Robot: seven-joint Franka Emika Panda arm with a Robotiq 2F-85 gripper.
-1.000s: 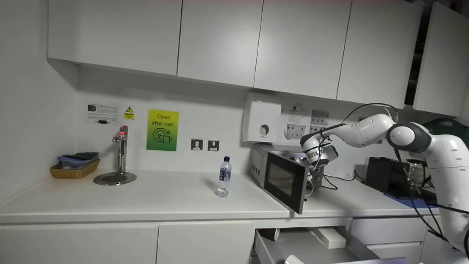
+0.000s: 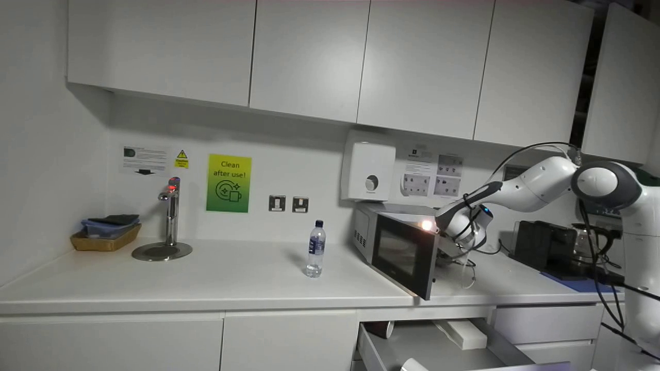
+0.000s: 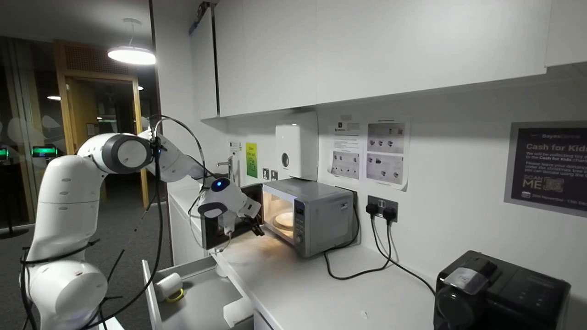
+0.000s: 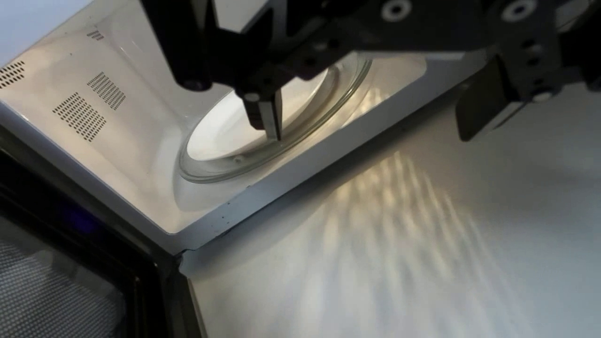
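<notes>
In exterior view 2 the grey microwave (image 3: 324, 211) stands with its door swung wide open and its inside lit. A white plate or bowl (image 3: 284, 220) rests within it. My gripper (image 3: 258, 226) is just outside the microwave's opening, between the door and the cavity. In the wrist view my gripper is open, its fingers well apart with nothing between them. One fingertip overlaps the white dish (image 4: 219, 132) on the glass turntable (image 4: 225, 172); the dish is partly hidden behind it. The microwave door (image 4: 50, 265) fills the lower left corner.
Below the counter a drawer (image 2: 427, 346) is pulled out, holding cups and a white box (image 2: 464, 334). A water bottle (image 2: 315, 250) stands left of the microwave. Bare counter (image 3: 341, 297) lies in front of it, towards the black coffee machine (image 3: 495, 291).
In exterior view 1 the arm has shifted right, away from the microwave door. The door has barely moved, and the bottle and drawer are where they were.
</notes>
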